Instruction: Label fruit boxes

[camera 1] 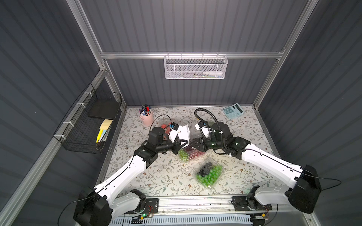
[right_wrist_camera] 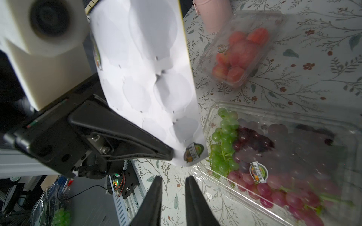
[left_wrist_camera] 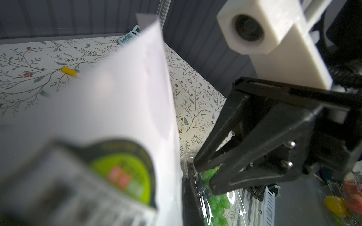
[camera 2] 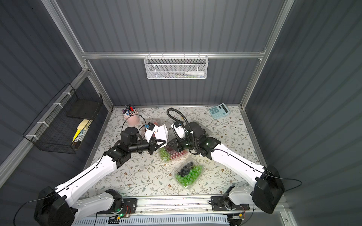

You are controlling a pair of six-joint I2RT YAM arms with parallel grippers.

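A white label sheet [camera 1: 183,132] stands up from my left gripper [camera 1: 186,142], which is shut on its lower edge. Peeled outlines mark the sheet, and a round label [right_wrist_camera: 194,152] sits at its bottom corner in the right wrist view. Facing the sheet, a short way to its right, my right gripper is open; no label shows between its fingers. Beneath both grippers lies a clear box of red and green grapes [right_wrist_camera: 248,143], bearing a round label [right_wrist_camera: 259,172]. Nearer the front is a box of black and green grapes [camera 1: 209,173].
A box of peach-coloured fruit [right_wrist_camera: 241,52] lies beyond the grapes, close to a pink pen cup [camera 1: 147,119]. The calculator [camera 1: 233,110] rests at the back right. Wire baskets hang on the left [camera 1: 84,128] and back [camera 1: 196,67] walls. The front-left table is clear.
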